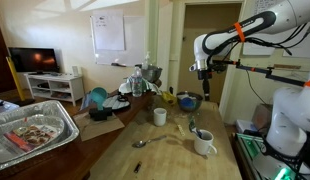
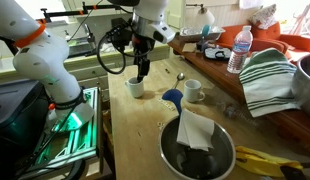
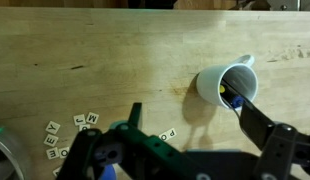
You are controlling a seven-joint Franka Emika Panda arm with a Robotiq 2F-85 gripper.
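Note:
My gripper is open above the wooden table, its fingertips wide apart with nothing between them. A white mug (image 3: pixel 213 86) holding something blue lies near the right finger in the wrist view, below the gripper. In exterior view 2, that gripper (image 2: pixel 130 71) hangs over a white mug (image 2: pixel 135 88). A second white mug (image 2: pixel 194 92) stands farther along the table. Exterior view 1 has one mug (image 1: pixel 204 143) near the arm's base, with a utensil in it, and another mug (image 1: pixel 160 117) farther left.
A metal pot (image 2: pixel 223 163) with a white cloth (image 2: pixel 196 128) stands near a blue spoon (image 2: pixel 173 97). Small letter tiles (image 3: pixel 52 140) lie on the table. A foil tray (image 1: pixel 63 130) sits at the left. Bare wood (image 1: pixel 165 160) shows at the front.

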